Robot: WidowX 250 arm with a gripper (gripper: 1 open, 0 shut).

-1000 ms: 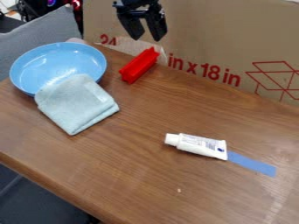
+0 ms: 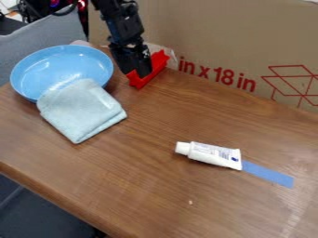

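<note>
My black gripper (image 2: 137, 61) is down at the red block (image 2: 154, 70) at the back of the wooden table, its fingers open around or just over the block, which it partly hides. A blue plate (image 2: 74, 58) lies to the left, with a folded pale cloth (image 2: 81, 112) in front of it. A white tube (image 2: 209, 153) rests on the right part of the table.
A cardboard box (image 2: 248, 51) stands behind the table. A strip of blue tape (image 2: 270, 174) is at the right. The front and middle of the table are clear. A grey fabric item (image 2: 28, 42) sits at the upper left.
The gripper has come down and slightly left from above the table onto the red block, now covering part of it. The other things look unmoved.
</note>
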